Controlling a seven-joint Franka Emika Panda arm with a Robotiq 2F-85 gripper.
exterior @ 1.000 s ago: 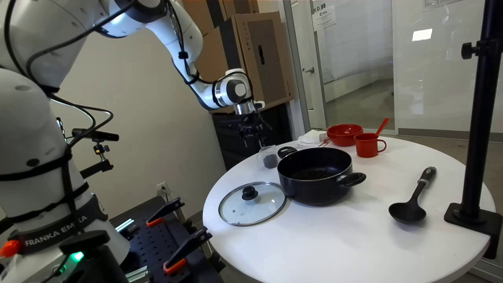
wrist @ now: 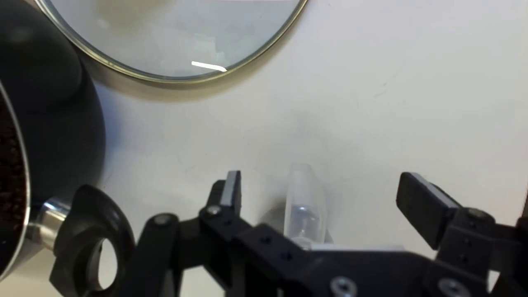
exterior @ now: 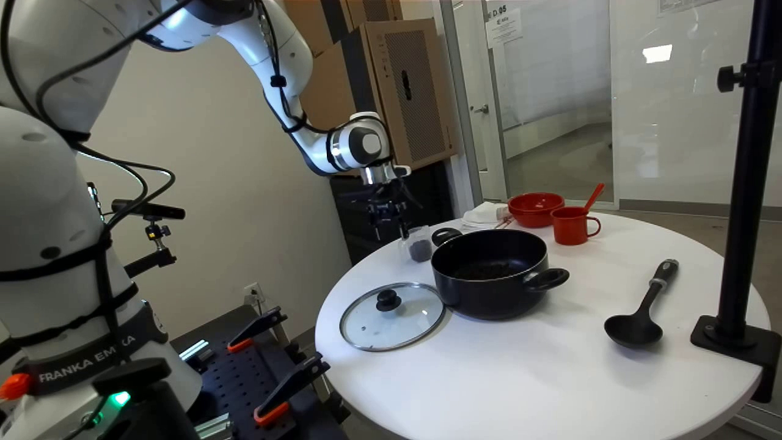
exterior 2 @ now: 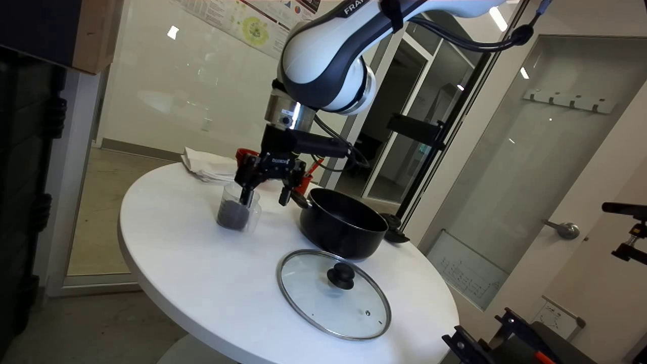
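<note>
Over the table's far left part in exterior view 1, my gripper [exterior: 390,230] points down, open. Near it stands a clear cup [exterior 2: 233,209] with dark contents. One finger [exterior 2: 246,196] overlaps the cup in exterior view 2; contact is unclear. In the wrist view a clear spout-like or handle part [wrist: 305,208] of the cup appears between the spread fingers, and my gripper's body hides the rest. A black pot [exterior: 480,293] with dark beans inside sits beside the cup. The glass lid [exterior: 410,322] with a black knob lies flat next to the pot.
A black ladle [exterior: 635,330] rests at the right, near a black stand [exterior: 735,293]. At the back are a red bowl [exterior: 536,210], a red mug [exterior: 570,226] with a red utensil, and white cloth [exterior: 484,214]. The table's front is clear.
My gripper has come down a little, shifting slightly left in exterior view 1. The cup, pot and lid have stayed in place.
</note>
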